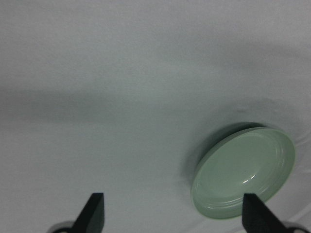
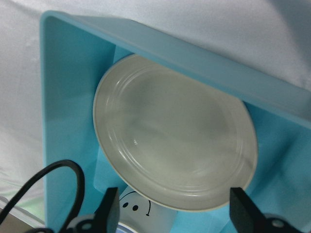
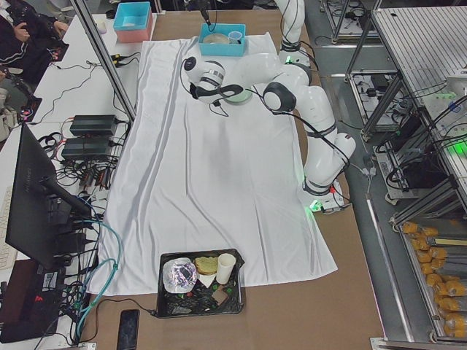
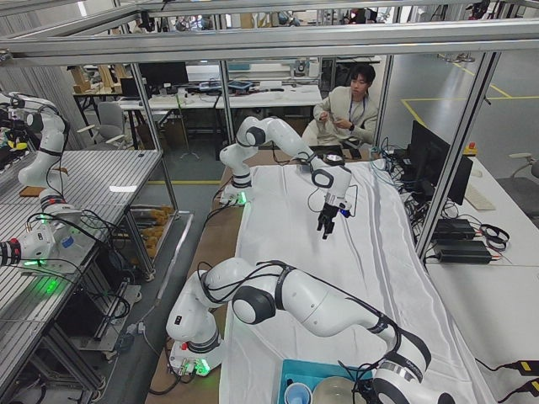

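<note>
In the left wrist view a pale green plate (image 1: 243, 174) lies on the white cloth, just ahead and right of my left gripper, which is open and empty. The camera right view shows that gripper (image 4: 327, 220) above the cloth. In the right wrist view my right gripper hangs open over a blue bin (image 2: 73, 97) holding a beige plate (image 2: 175, 131) and a cup (image 2: 146, 216) with a drawn face, partly under the plate's rim in view.
A black tray (image 3: 201, 284) with a foil-covered item, food pieces and a white cup stands at the front. The middle of the cloth (image 3: 204, 182) is clear. A monitor and cables border the left side.
</note>
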